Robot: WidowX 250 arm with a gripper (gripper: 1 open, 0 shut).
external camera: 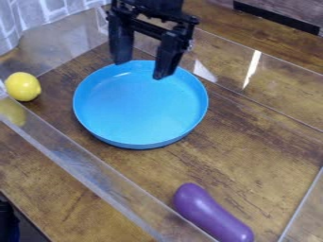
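A dark gripper (145, 59) hangs at the top centre, over the back part of a blue plate (139, 111), its two fingers spread apart with nothing seen between them. The plate is empty. A yellow lemon-like object (22, 86) lies at the far left. A purple eggplant-like object (211, 211) lies at the lower right.
A clear strip (89, 170) runs diagonally across the lower left. The wooden surface (252, 132) is otherwise bare on the right, with another edge along the far right.
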